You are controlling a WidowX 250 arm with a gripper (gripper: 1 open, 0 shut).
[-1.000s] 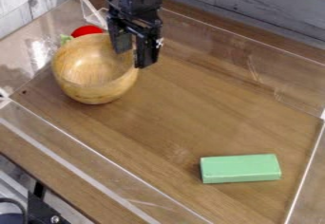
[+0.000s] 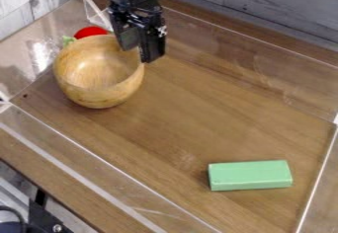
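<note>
My black gripper (image 2: 137, 41) hangs at the upper middle, over the back rim of a wooden bowl (image 2: 93, 84) on the left of the table. Its fingers look apart, with nothing clearly between them. A red round object (image 2: 91, 32), with a small green part beside it, sits behind the bowl and is partly hidden by it.
A mint-green block (image 2: 250, 175) lies at the front right. The middle and back right of the wooden table (image 2: 224, 99) are bare. Walls border the table at the back and upper left.
My gripper has shifted slightly upward over the last second. The bowl, red object and green block look unmoved.
</note>
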